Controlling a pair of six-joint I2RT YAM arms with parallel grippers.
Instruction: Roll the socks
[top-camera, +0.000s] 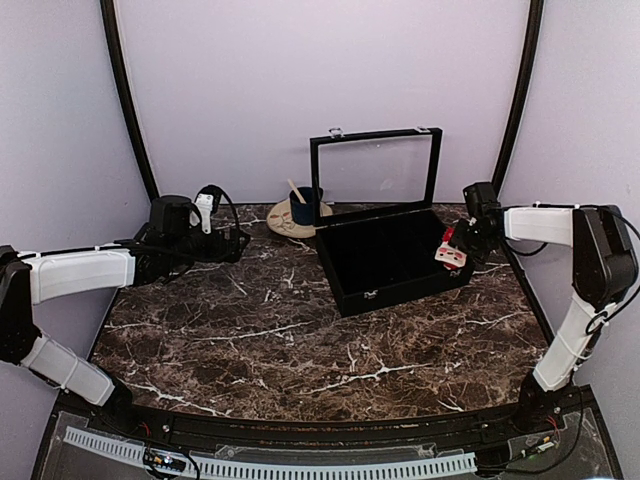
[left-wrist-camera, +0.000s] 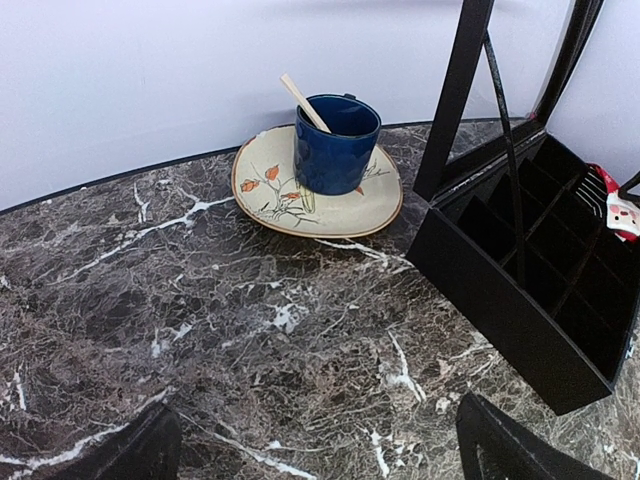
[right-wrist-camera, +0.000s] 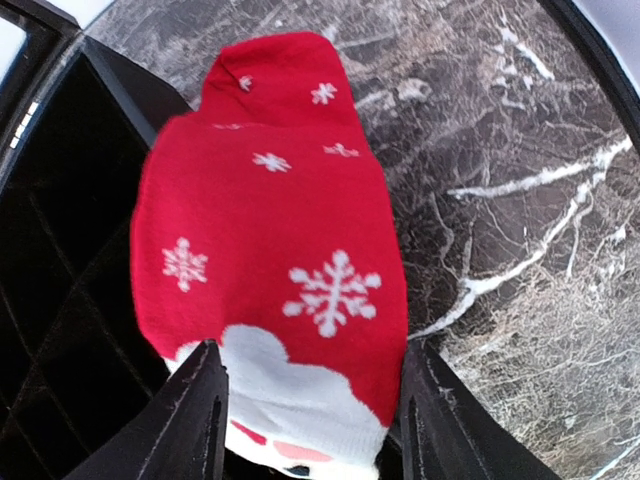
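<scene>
A red sock (right-wrist-camera: 270, 230) with white snowflakes and a white-bearded face (top-camera: 450, 254) lies folded over the right end of the black compartment box (top-camera: 350, 300). My right gripper is open directly over it, fingertips on either side of the sock's lower, white part; whether they touch it is unclear. A second red fold sticks out behind the top one. My left gripper (top-camera: 232, 245) is held open over the left part of the table, with only marble between its fingers in the left wrist view.
The box's glass lid (top-camera: 375, 133) stands raised. A plate (left-wrist-camera: 260, 205) with a blue mug (left-wrist-camera: 335, 160) holding a wooden stick sits behind, left of the box. The front and left of the marble table (top-camera: 250, 350) are clear.
</scene>
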